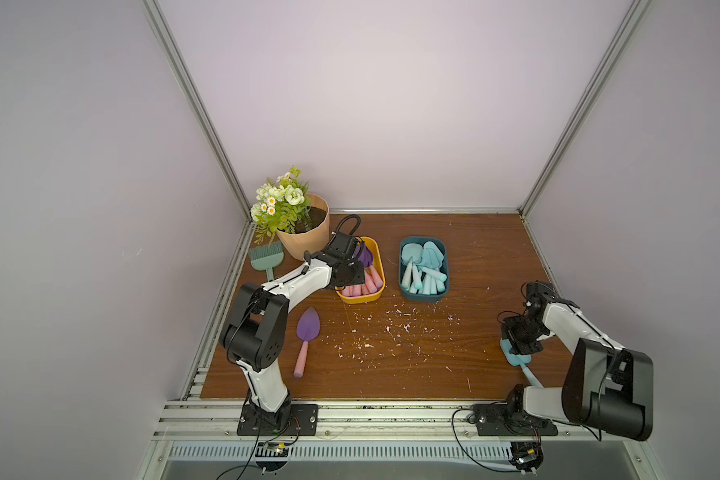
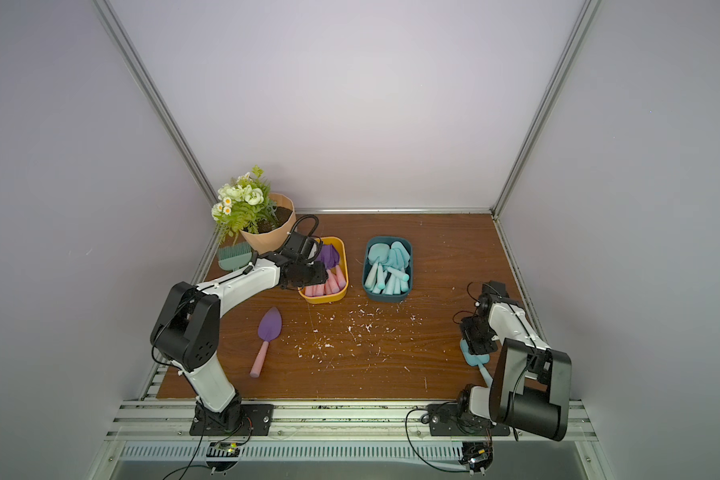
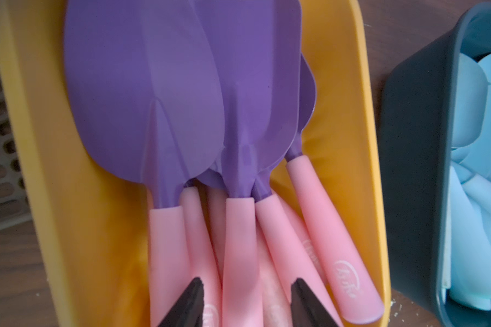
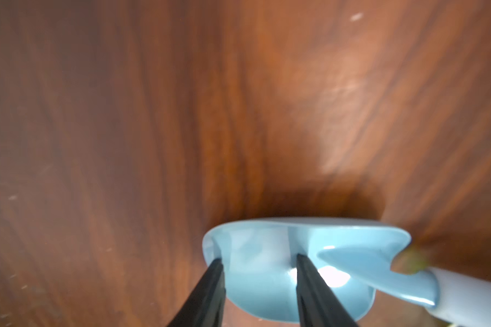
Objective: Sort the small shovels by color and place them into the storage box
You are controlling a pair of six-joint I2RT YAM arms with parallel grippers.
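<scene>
Over the left side of the yellow box (image 1: 380,280) hangs my left gripper, its fingers apart. Beneath it lie several shovels with pink handles (image 3: 240,256) and purple blades (image 3: 147,92); none is clearly gripped. Inside the dark teal box (image 1: 403,289) are several light-blue shovels (image 1: 433,254). One more light-blue shovel (image 1: 529,373) lies at the front right, its blade (image 4: 256,239) under my right gripper. Those fingers are apart, with the blade showing between and behind them; contact is unclear. A purple-bladed trowel with a pink handle (image 1: 302,358) lies on the table at the front left.
A flower pot (image 1: 308,240) stands at the back left, with a green brush-like tool (image 1: 267,257) in front of it. White flecks (image 1: 396,326) are scattered over the middle of the table. Free surface lies between the boxes and the right arm.
</scene>
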